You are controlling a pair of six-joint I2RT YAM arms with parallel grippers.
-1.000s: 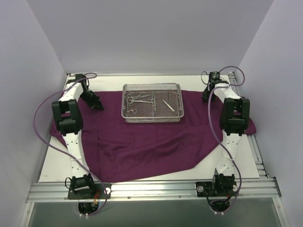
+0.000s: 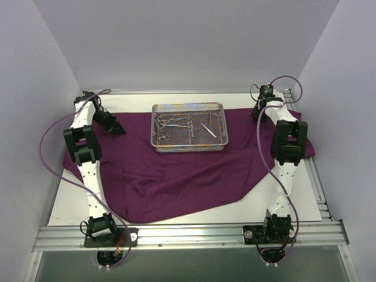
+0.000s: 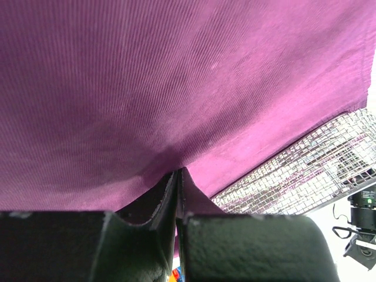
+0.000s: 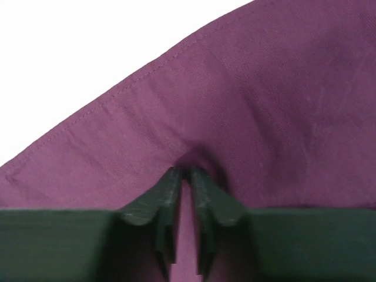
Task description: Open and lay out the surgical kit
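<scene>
A purple drape covers most of the white table. On it at the back middle sits a wire mesh tray holding scissor-like instruments and a pale slim tool. My left gripper is at the drape's back left; in the left wrist view its fingertips are shut on the purple cloth. My right gripper is at the back right on the drape; in the blurred right wrist view its fingertips sit on a cloth fold, slightly apart, and whether they grip it is unclear.
Bare white table shows along the back edge and at the front corners. Grey walls enclose the sides and back. Purple cables loop over both arms.
Over the last second my left gripper shifted slightly left. My right arm moved slightly back, and the drape's front right edge shifted slightly.
</scene>
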